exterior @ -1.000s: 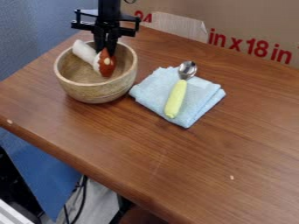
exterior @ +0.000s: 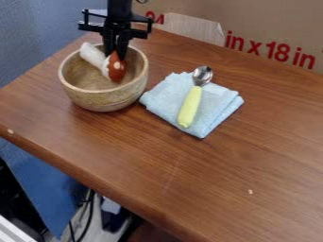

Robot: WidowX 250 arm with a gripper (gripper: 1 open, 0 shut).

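My black gripper (exterior: pixel 116 47) reaches down from the top of the view over the wooden bowl (exterior: pixel 94 95) at upper left. Inside the bowl is a toy mushroom with a white stem (exterior: pixel 91 56) and a reddish-orange, white-spotted cap, right at my fingertips. Whether the fingers hold it is hard to tell. A spoon with a pale yellow handle (exterior: pixel 191 106) lies on a folded light blue cloth (exterior: pixel 221 118) to the bowl's right.
The wooden table (exterior: pixel 214 189) is clear in front and at right. Its edge runs along the left, with cables below. A cardboard panel (exterior: pixel 271 38) stands behind.
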